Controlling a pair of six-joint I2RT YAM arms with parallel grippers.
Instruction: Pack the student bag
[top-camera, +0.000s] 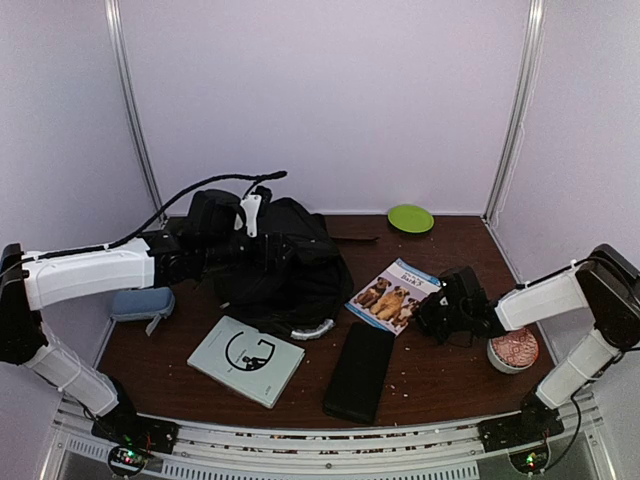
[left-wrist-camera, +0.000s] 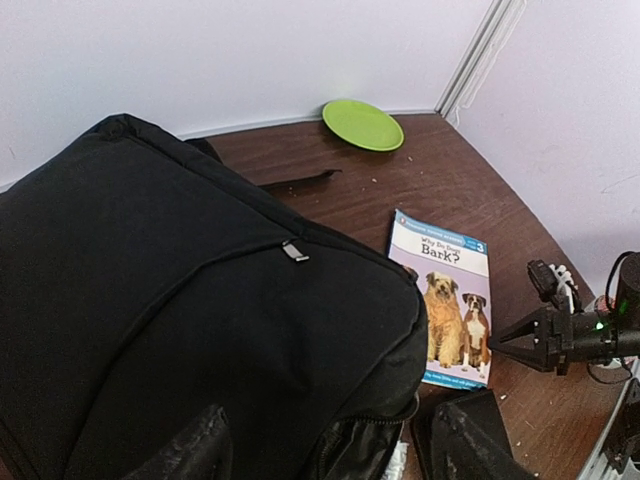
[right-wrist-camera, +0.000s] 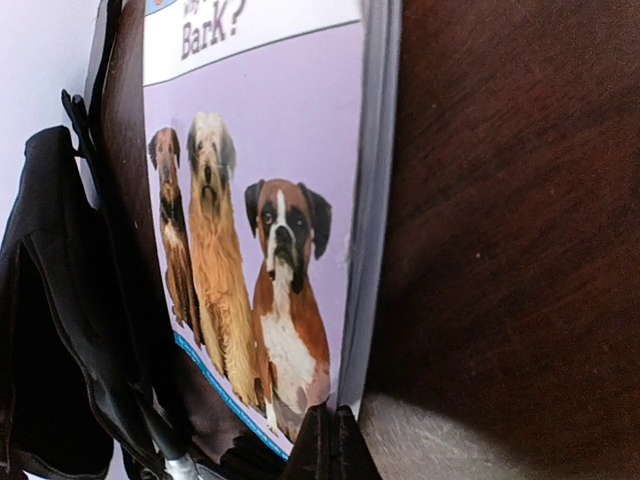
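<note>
A black bag (top-camera: 290, 265) slumps at the left back of the table; its dark cloth fills much of the left wrist view. My left gripper is over the bag, its fingers parted, with no object visible between them. The book with dogs on its cover (top-camera: 395, 297) lies on the table right of the bag. At the book's right edge is my right gripper, shut, its tips touching or very close to the edge and nothing visibly clamped. A grey-white notebook (top-camera: 247, 360) and a black case (top-camera: 360, 372) lie in front of the bag.
A blue pouch (top-camera: 143, 303) sits at the left, partly under the left arm. The green plate (top-camera: 410, 218) rests at the back. Beneath the right forearm stands a bowl (top-camera: 514, 350) with pinkish contents. Bare table lies between plate and right wall.
</note>
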